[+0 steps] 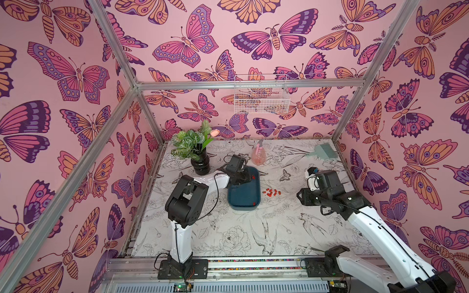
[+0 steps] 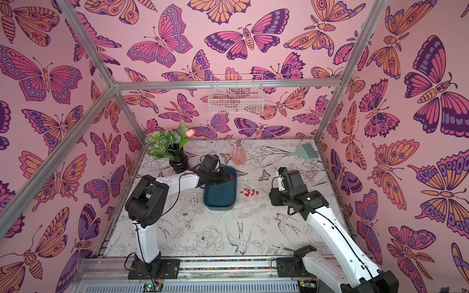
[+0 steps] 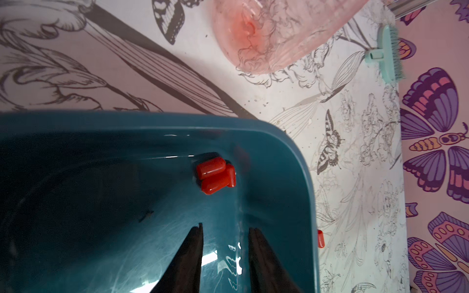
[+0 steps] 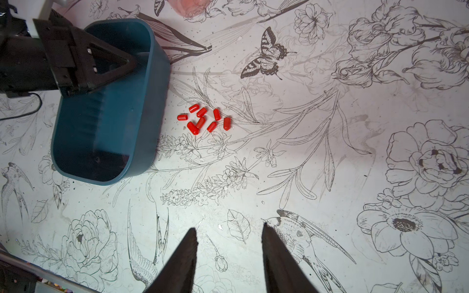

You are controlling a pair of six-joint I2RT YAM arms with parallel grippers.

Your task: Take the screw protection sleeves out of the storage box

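The dark blue storage box (image 1: 242, 201) stands in the middle of the table. Inside its far right corner, the left wrist view shows several red sleeves (image 3: 213, 180) lying close together. Another red sleeve (image 1: 254, 203) is near the box's front right corner. More red sleeves (image 4: 201, 119) lie loose on the table, right of the box. Over the far part of the box is my left gripper, its fingers parted and nothing between them. My right gripper is open and empty above the bare table to the right.
Behind the box stands a translucent pink bottle (image 1: 258, 154). A plant in a black pot (image 1: 200, 163) is at the back left, a green brush (image 1: 324, 151) at the back right. The table's front and right middle are otherwise clear.
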